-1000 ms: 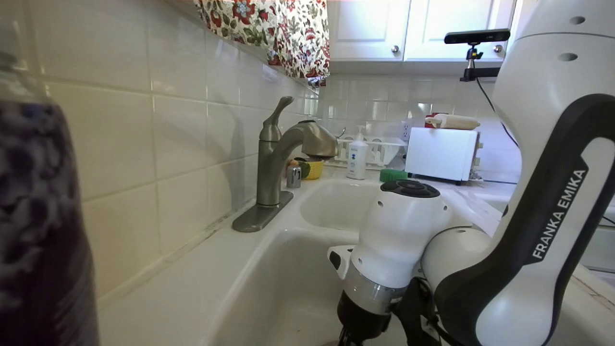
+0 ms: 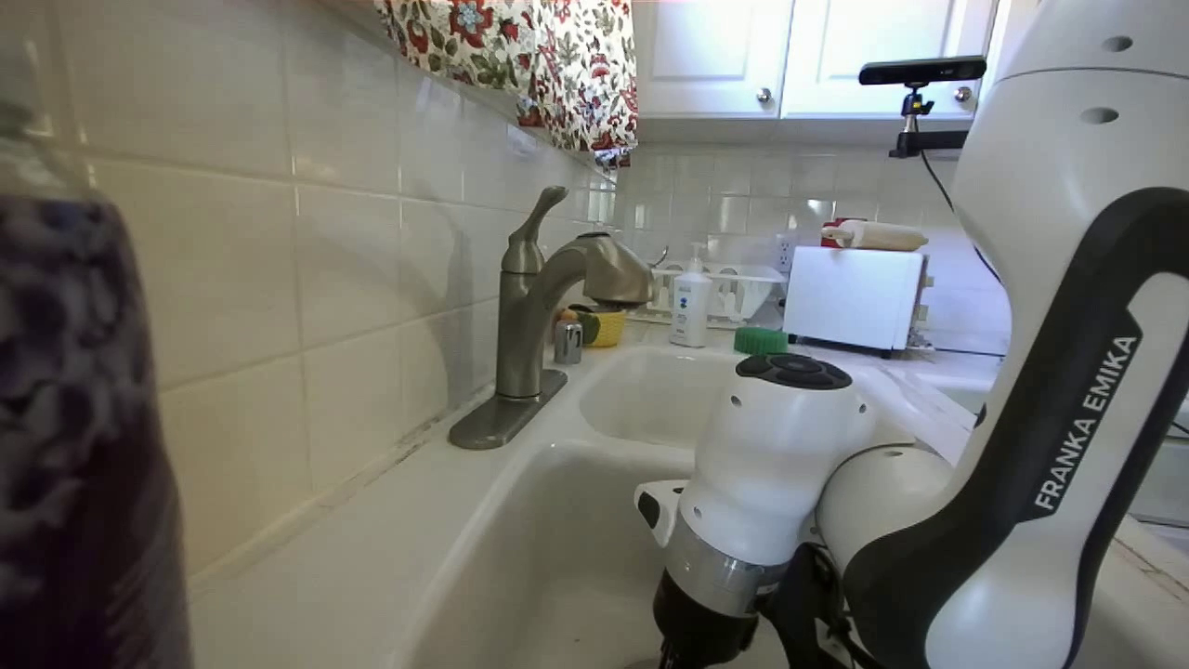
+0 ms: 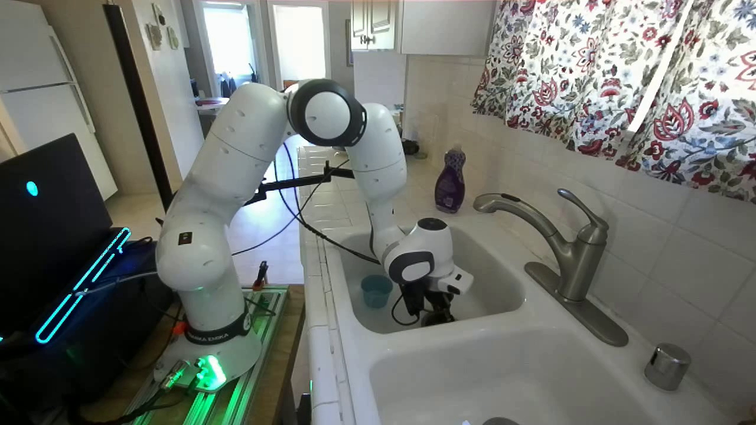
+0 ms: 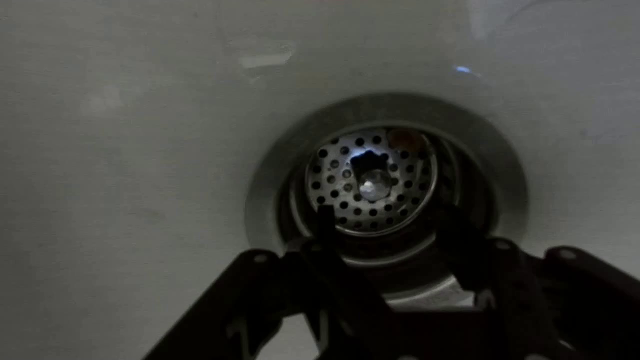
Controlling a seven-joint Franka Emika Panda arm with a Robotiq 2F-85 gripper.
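In the wrist view a round metal strainer (image 4: 354,207) with many holes and a small centre knob (image 4: 375,185) sits within the sink drain (image 4: 384,111). A brown-orange spot shows at its upper edge. My gripper points down over the drain, its dark fingers (image 4: 325,225) apart on either side of the strainer's lower part. Nothing is visibly held between them. Whether either finger touches the strainer is too dark to tell. In the second exterior view the arm's hand (image 3: 432,301) is down inside the far basin; the fingertips are hard to make out there.
A blue cup (image 3: 377,290) stands in the same basin, beside the hand. The faucet (image 3: 585,248) rises behind the sink divider, and a purple bottle (image 3: 450,180) stands on the counter. The near basin (image 3: 496,368) is largely clear.
The hand has sunk slightly lower in the basin, and the arm has shifted a little to the right in the first exterior view. Everything else there looks unmoved.
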